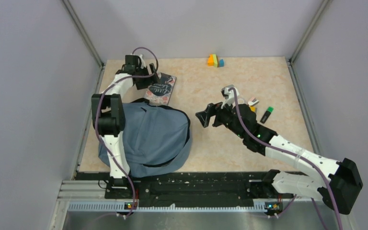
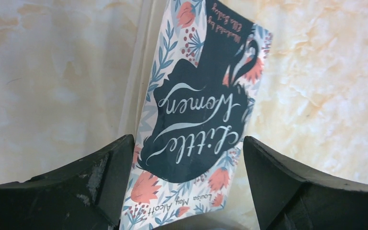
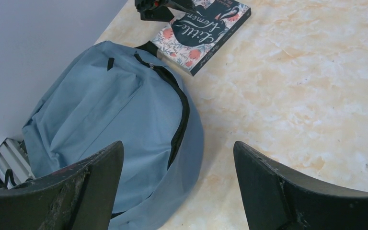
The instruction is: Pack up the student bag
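Observation:
The Little Women book [image 1: 165, 91], dark with a floral border, lies flat at the back left of the table, just behind the bag. My left gripper [image 1: 152, 74] is over its left part with fingers open. In the left wrist view the book [image 2: 199, 112] shows between the spread fingers; whether they touch it I cannot tell. The blue-grey bag [image 1: 155, 134] with black trim lies at the front left, partly covered by the left arm. My right gripper [image 1: 208, 120] hangs open and empty to the right of the bag.
Small orange, yellow and blue pieces [image 1: 215, 61] stand at the back edge. A black-and-green item [image 1: 267, 115] and a small white piece [image 1: 253, 101] lie on the right, beside the right arm. The middle of the table is clear.

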